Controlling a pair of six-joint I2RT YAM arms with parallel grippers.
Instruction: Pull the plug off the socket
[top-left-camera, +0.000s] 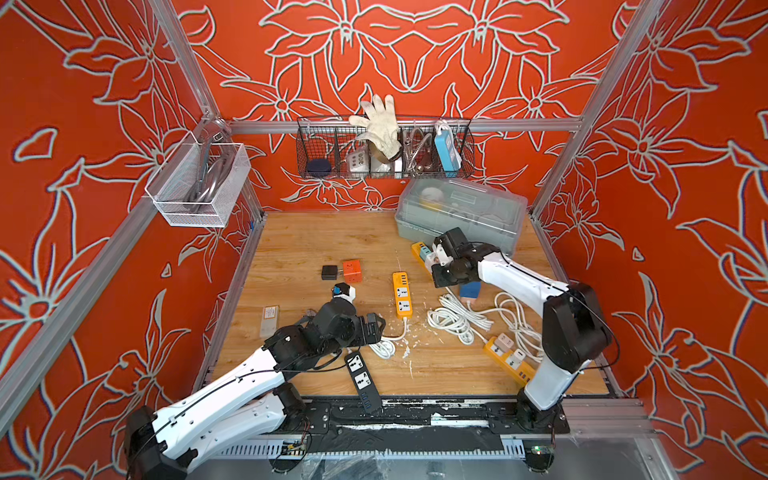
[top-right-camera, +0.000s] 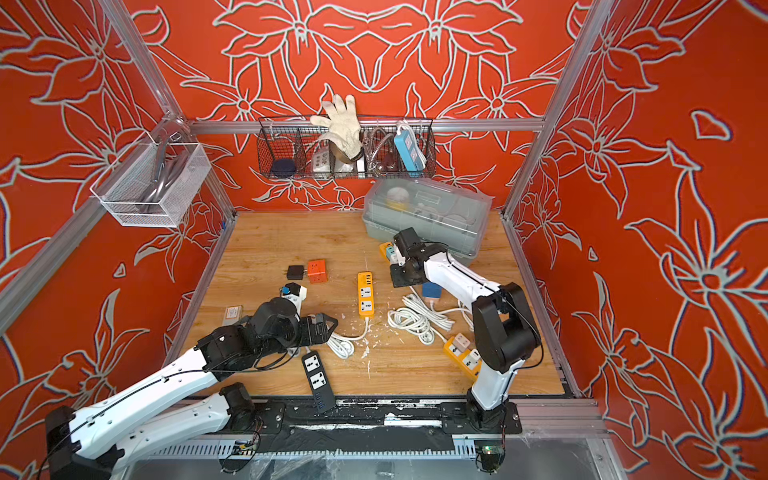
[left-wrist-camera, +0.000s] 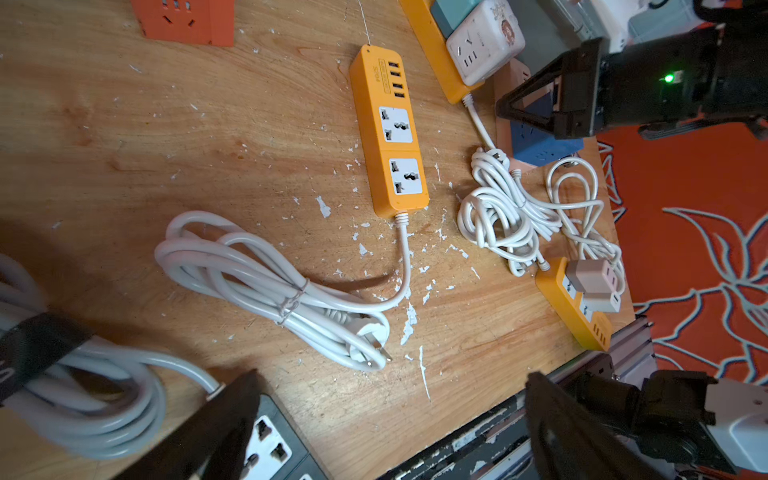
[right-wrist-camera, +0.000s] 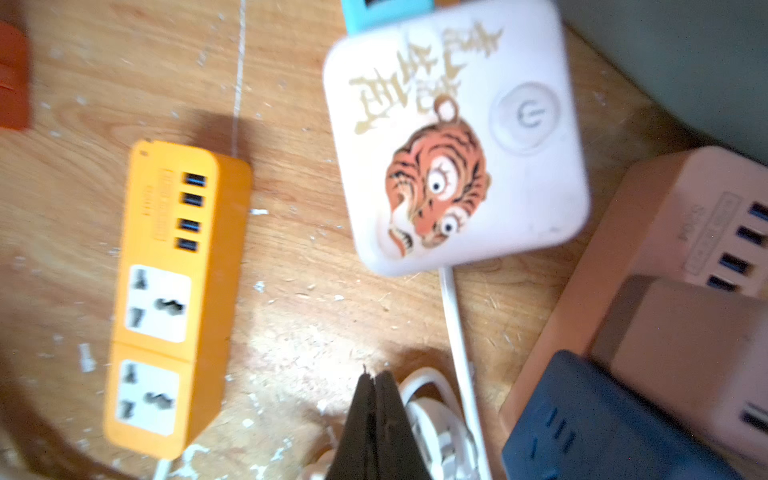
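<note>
The white cube plug with a tiger print sits on a yellow power strip (left-wrist-camera: 436, 40) beside a teal plug (left-wrist-camera: 454, 14), seen in the left wrist view. Filling the upper middle of the right wrist view, the cube is clear of my fingers. My right gripper is shut, its fingertips pressed together with nothing between them, on the near side of the cube. Far off to the left, my left gripper stands open and empty. How far the cube is seated in its socket cannot be seen.
A pink strip (right-wrist-camera: 608, 240) bearing a blue plug (right-wrist-camera: 600, 424) lies right of the cube. An empty-socketed yellow strip (left-wrist-camera: 392, 132) lies to the left. Coiled white cables (left-wrist-camera: 512, 208) lie toward the front. A grey lidded box (top-left-camera: 460, 212) stands behind.
</note>
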